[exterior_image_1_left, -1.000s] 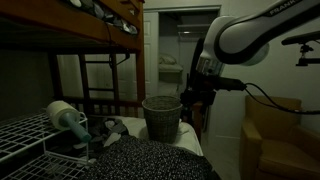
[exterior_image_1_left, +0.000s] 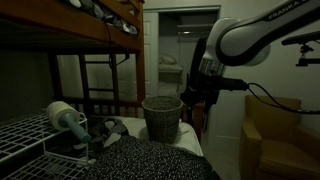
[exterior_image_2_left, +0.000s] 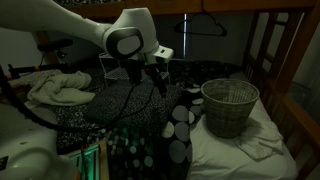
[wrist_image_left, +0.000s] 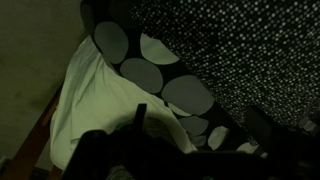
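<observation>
My gripper (exterior_image_2_left: 150, 76) hangs in the air above the dotted dark bedding, pointing downward. Its two dark fingers stand apart in the wrist view, the gripper open, and nothing shows held between them. A tall grey-brown woven basket (exterior_image_1_left: 162, 119) stands upright on the white bedding. From the other side, the basket (exterior_image_2_left: 229, 106) is to the right of the gripper and clear of it. In the wrist view I see black fabric with large grey dots (wrist_image_left: 143, 73), speckled dark fabric (wrist_image_left: 245, 50) and pale cloth (wrist_image_left: 100, 105).
A wire rack (exterior_image_1_left: 25, 140) holds a white and teal item (exterior_image_1_left: 68, 118) at the left. Behind it rises a wooden bunk bed frame (exterior_image_1_left: 125, 40). A brown armchair (exterior_image_1_left: 280, 140) stands at right. Dark speckled bedding (exterior_image_1_left: 150, 160) fills the foreground.
The arm has barely shifted, slightly to the right in exterior view 1. The basket, the rack and the bedding look the same.
</observation>
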